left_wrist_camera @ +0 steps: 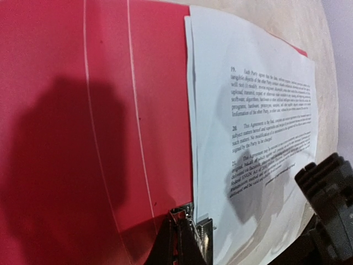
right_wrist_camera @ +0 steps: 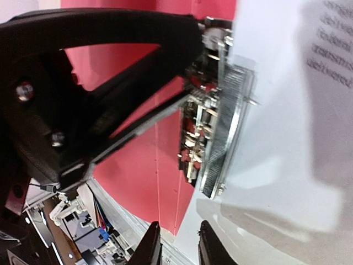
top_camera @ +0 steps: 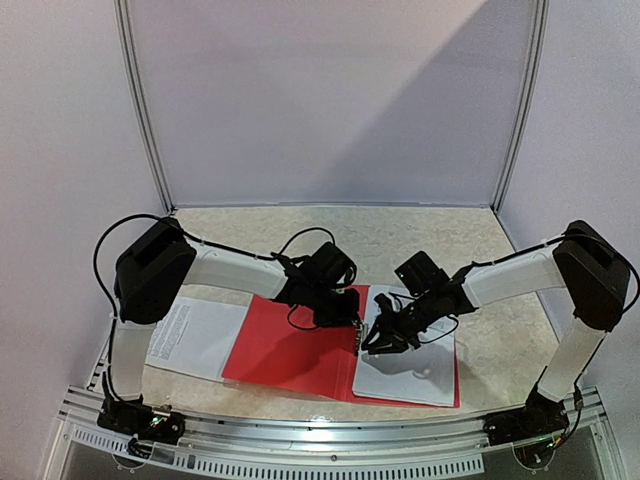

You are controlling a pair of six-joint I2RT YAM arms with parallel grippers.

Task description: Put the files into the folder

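The open red folder (top_camera: 285, 350) lies flat, with a stack of printed sheets (top_camera: 405, 375) on its right half. At the spine, along the sheets' left edge, is a metal clip mechanism (right_wrist_camera: 220, 138). My left gripper is shut on or against that clip; whether anything is between its fingers is unclear. My right gripper hovers over the sheets beside the clip, its fingertips at the bottom of the right wrist view, apart from each other.
More printed paper (top_camera: 190, 335) lies left of the folder, partly under the left arm. The table behind the folder (top_camera: 430, 240) is clear.
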